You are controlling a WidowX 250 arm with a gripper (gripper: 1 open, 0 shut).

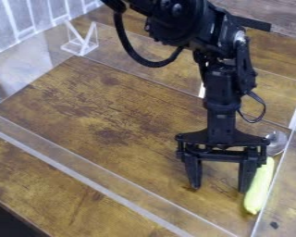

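Note:
My black gripper [221,174] is low over the wooden surface at the right, fingers apart and pointing down, with nothing visible between them. Just right of its right finger lies a long pale yellow-green object [259,192], angled along the right side. A small silver round item [277,143] sits behind that object, partly hidden by the gripper.
Clear plastic walls border the wooden floor [101,120] along the front, left and right. A white bracket [80,39] stands at the back left. The middle and left of the floor are clear.

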